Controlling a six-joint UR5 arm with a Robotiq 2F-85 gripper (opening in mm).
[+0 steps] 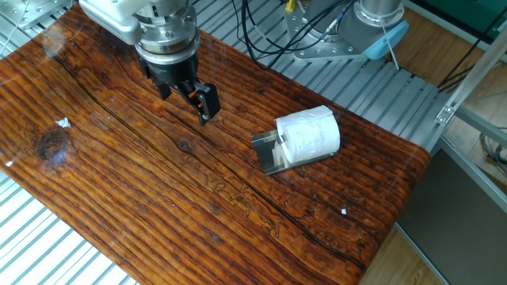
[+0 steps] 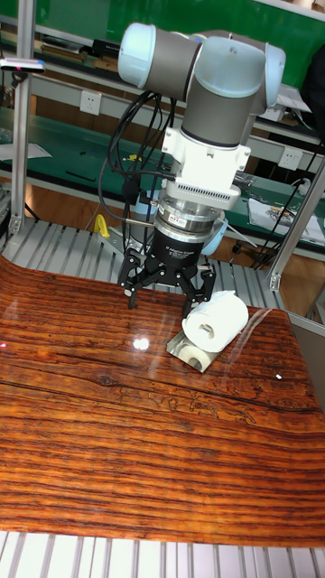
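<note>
A white paper roll lies on its side on a dark metal holder, whose flat plate sticks out past the roll's left end. In exterior view 3 the roll shows its round end and core hole, above the shiny plate. My gripper hangs over the table to the left of the roll, clear of it. Its black fingers are spread wide, and nothing shows between them. From the other side, the gripper also appears open, its right finger close to the roll in the picture.
The brown wooden table is mostly bare. A white scrap lies near its left end and a tiny one near the right. Black cables and the robot base stand beyond the back edge.
</note>
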